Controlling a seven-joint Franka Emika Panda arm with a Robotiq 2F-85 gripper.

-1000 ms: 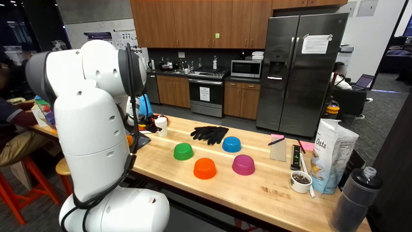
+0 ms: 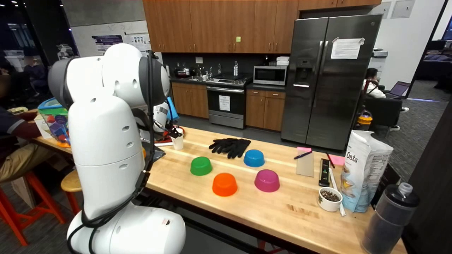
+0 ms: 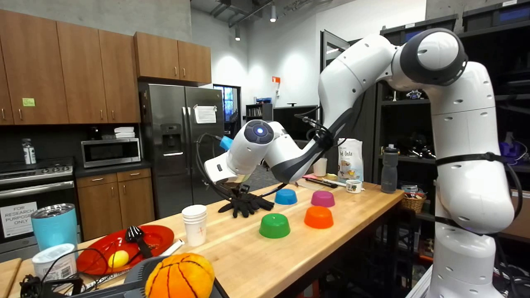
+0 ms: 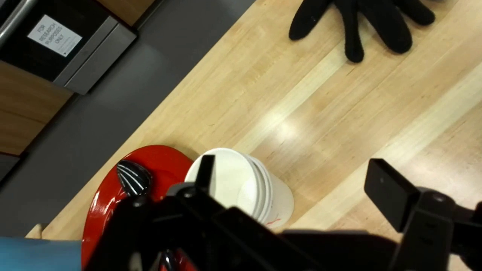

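My gripper stands open above the table, one finger on each side of the view, with nothing held. A stack of white paper cups (image 4: 278,198) shows below it, nearer the left finger, which overlaps the cups' rim. In exterior view 1 the gripper (image 2: 175,132) overlaps the top of the cups (image 2: 178,142); whether they touch cannot be made out. Exterior view 2 shows the cups (image 3: 196,232) upright on the table, beside a red plate (image 3: 160,231) bearing a black utensil and a yellow item.
Upturned green (image 2: 201,165), orange (image 2: 224,184), blue (image 2: 254,158) and magenta (image 2: 267,180) bowls occupy the table's middle. Black gloves (image 2: 230,147) lie behind them. An oats bag (image 2: 360,177) and a bottle (image 2: 387,224) stand at the right end. Bare wood lies between cups and gloves.
The arm has swung to the right in exterior view 1. The gripper has shifted from the cups' left side to overlap their top. The cups and bowls look unmoved.
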